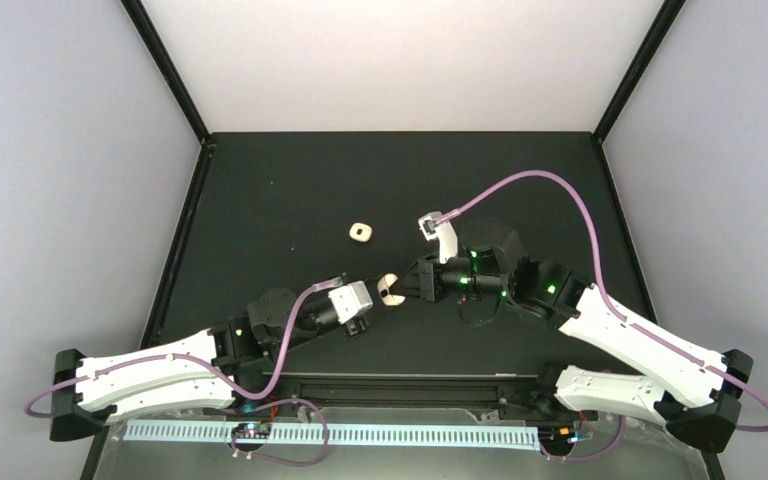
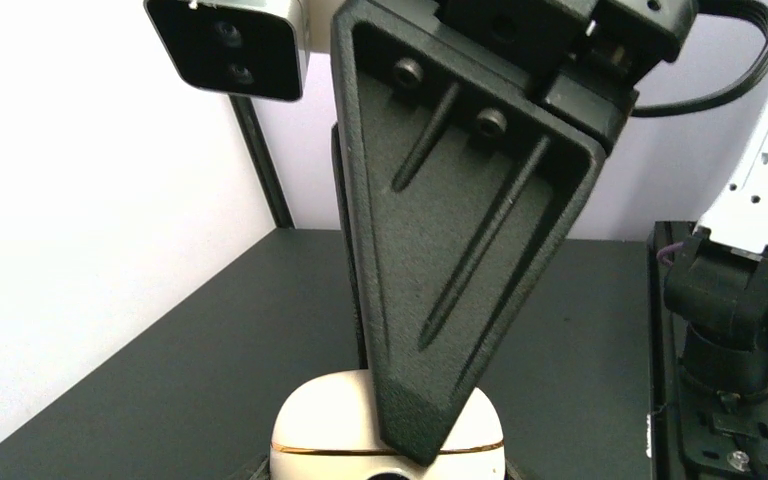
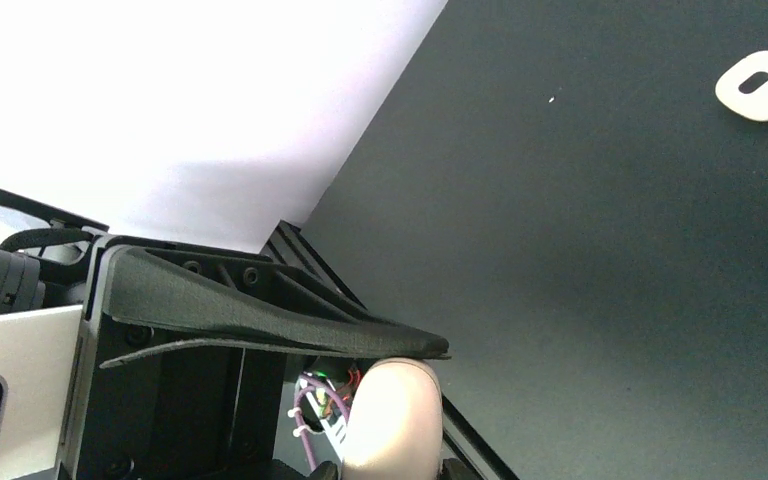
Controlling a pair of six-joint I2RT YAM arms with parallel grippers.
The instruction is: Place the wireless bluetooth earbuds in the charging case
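Note:
A cream charging case [image 1: 390, 285] is held up between the two grippers in the middle of the top view. My left gripper [image 1: 376, 290] is shut on it; the case shows low in the left wrist view [image 2: 320, 430] and in the right wrist view [image 3: 392, 420]. My right gripper [image 1: 410, 282] reaches to it from the right, a black finger [image 2: 460, 240] lying against the case in the left wrist view; whether it grips cannot be told. A small white piece with a dark oval [image 1: 360, 232] lies on the mat behind the grippers.
The black mat [image 1: 290, 190] is otherwise clear, with free room at the back and sides. White walls stand around it, and a frame rail runs along the front edge by both arm bases.

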